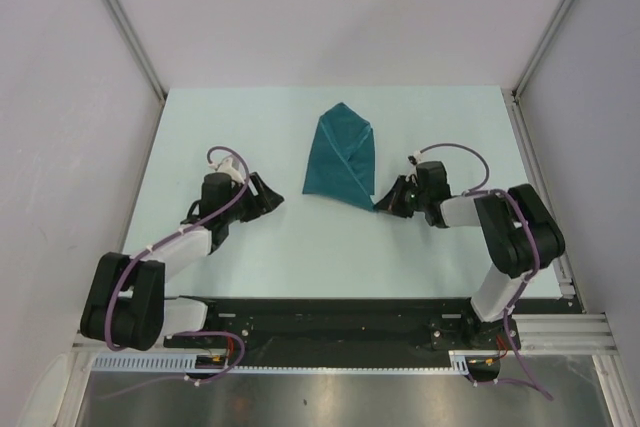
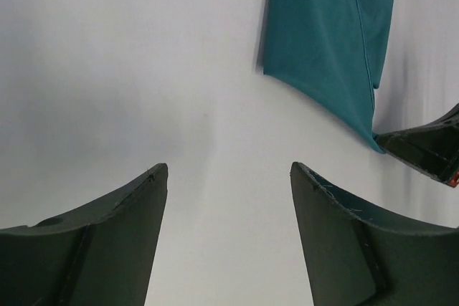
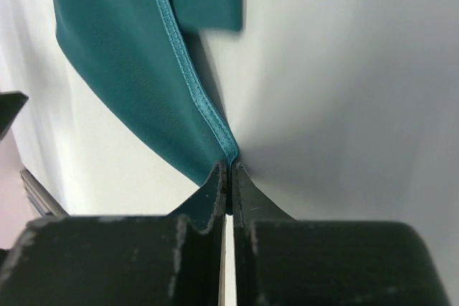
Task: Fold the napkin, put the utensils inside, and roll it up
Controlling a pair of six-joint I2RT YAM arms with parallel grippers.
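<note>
The teal napkin (image 1: pixel 335 162) lies partly folded at the back middle of the white table, its seamed edge running down to a front corner. My right gripper is shut on that corner of the napkin (image 3: pixel 136 77), which shows between its fingertips. Left of the napkin, my left gripper (image 1: pixel 265 194) stands open over bare table, with nothing between its fingers; in the left wrist view the napkin (image 2: pixel 315 34) lies beyond it, up and to the right. No utensils are seen.
The white table (image 1: pixel 300 252) is bare apart from the napkin, with free room in front of it and on both sides. The table's front edge runs just above the two arm bases.
</note>
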